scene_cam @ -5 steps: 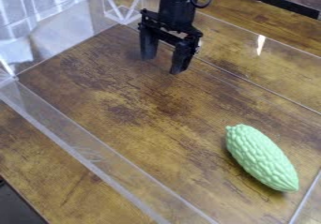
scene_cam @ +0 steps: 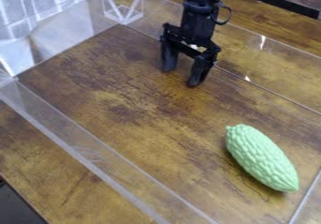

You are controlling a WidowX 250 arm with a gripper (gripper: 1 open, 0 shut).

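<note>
The black robot gripper (scene_cam: pixel 185 63) hangs low over the back middle of the wooden surface, its two fingers apart, with nothing visible between them. A pale green bumpy vegetable, like a bitter gourd (scene_cam: pixel 260 156), lies at the front right, well away from the gripper.
Clear plastic walls (scene_cam: pixel 78 143) border the work area. A white-and-grey cloth (scene_cam: pixel 28 10) is at the back left. The middle and left of the wooden surface (scene_cam: pixel 126 106) are bare.
The gripper has shifted a little to the right and lower in the view. The green vegetable has not moved.
</note>
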